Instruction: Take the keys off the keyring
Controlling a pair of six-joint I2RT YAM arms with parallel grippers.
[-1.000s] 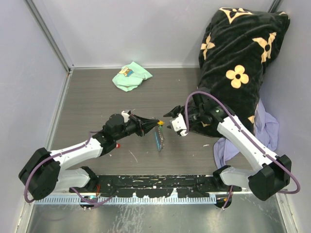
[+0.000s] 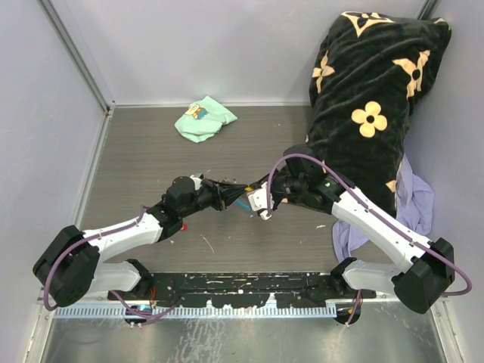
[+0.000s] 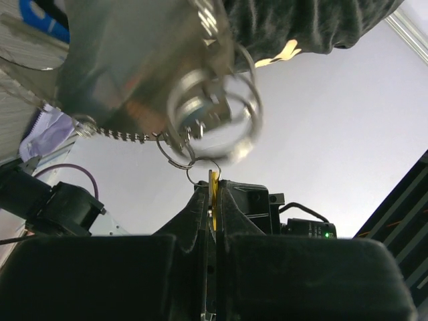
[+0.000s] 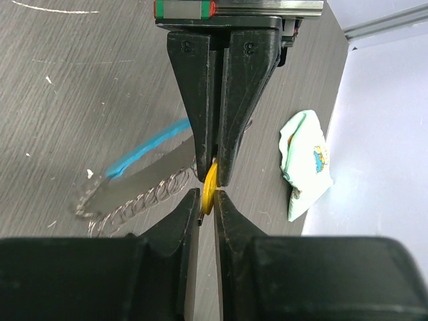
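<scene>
At the centre of the top view, my left gripper and right gripper meet at a small yellow piece. The right gripper is shut on it; the left gripper is shut against it too, small metal rings at its tips. In the left wrist view a blurred metal plate with rings and a coil hangs close to the camera. In the right wrist view the metal plate, with rings along it and a blue strip, hangs below the grippers.
A folded green cloth lies at the back. A dark flowered pillow and lilac fabric fill the right side. The floor around the front left is mostly bare.
My right gripper has moved left to the yellow piece and shut on it. The hanging metal plate has swung round beneath the grippers.
</scene>
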